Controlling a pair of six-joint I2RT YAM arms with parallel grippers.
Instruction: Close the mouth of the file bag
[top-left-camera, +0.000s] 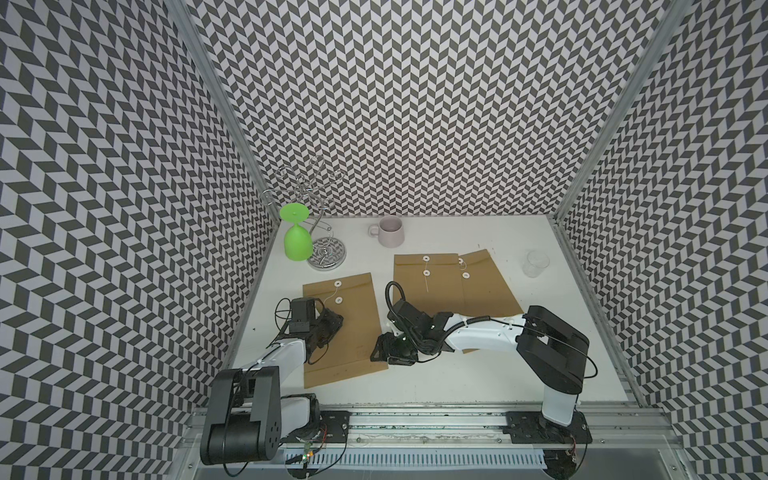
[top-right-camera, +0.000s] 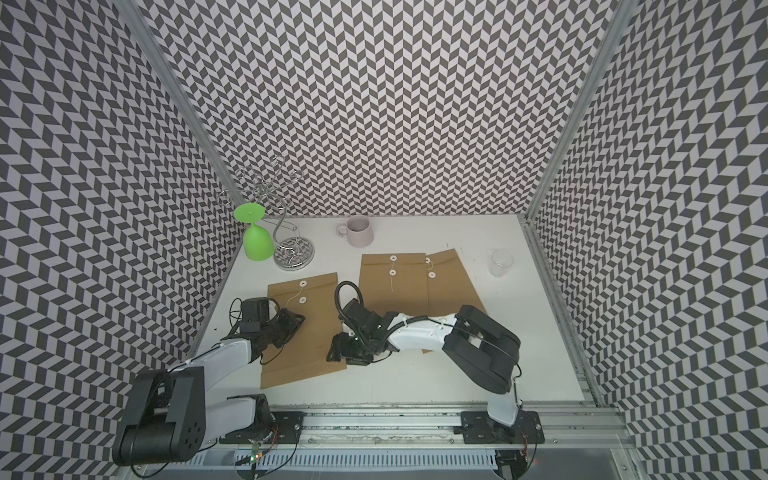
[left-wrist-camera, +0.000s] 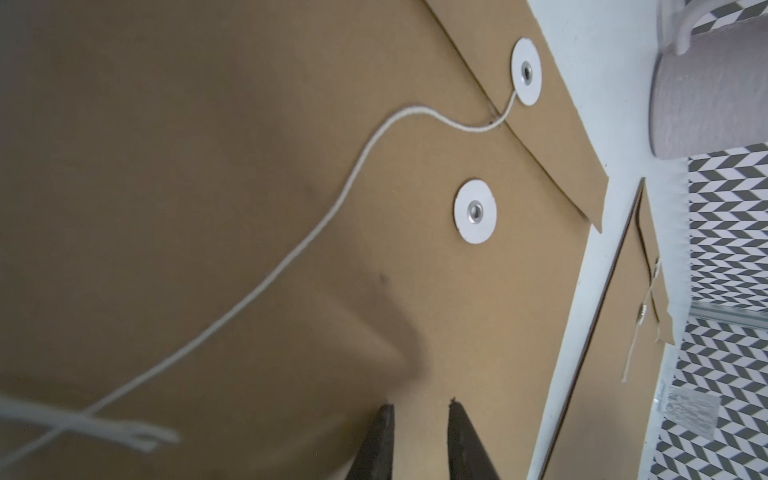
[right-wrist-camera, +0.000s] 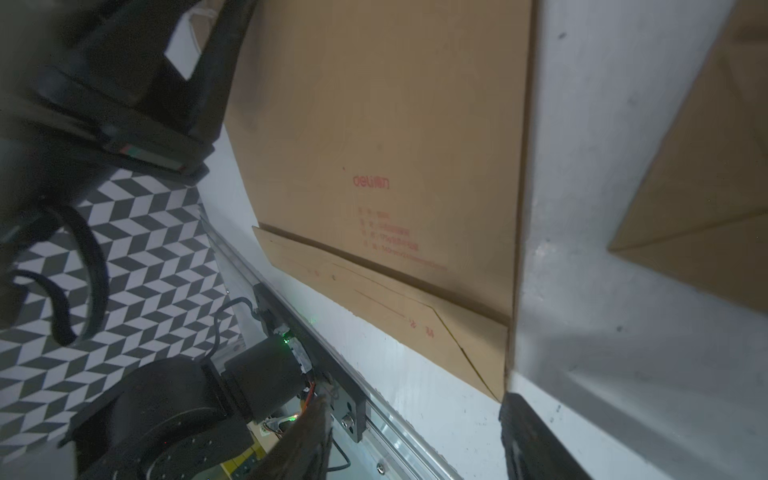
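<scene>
The left file bag (top-left-camera: 352, 320) lies on the table, its flap (left-wrist-camera: 552, 136) bearing a white button (left-wrist-camera: 525, 70); a second button (left-wrist-camera: 475, 210) sits on the body. A loose white string (left-wrist-camera: 344, 192) trails from the flap button across the bag. My left gripper is low over this bag's left part, its fingertips part open with no visible object between them. My right gripper stands open over the bag's near right, nothing between its fingers.
Two more file bags (top-left-camera: 424, 284) overlap at the right. A mug (top-left-camera: 391, 233), green goblet (top-left-camera: 297, 240) and metal stand (top-left-camera: 326, 254) stand at the back; a clear cup (top-left-camera: 536, 264) is far right. The front right table is clear.
</scene>
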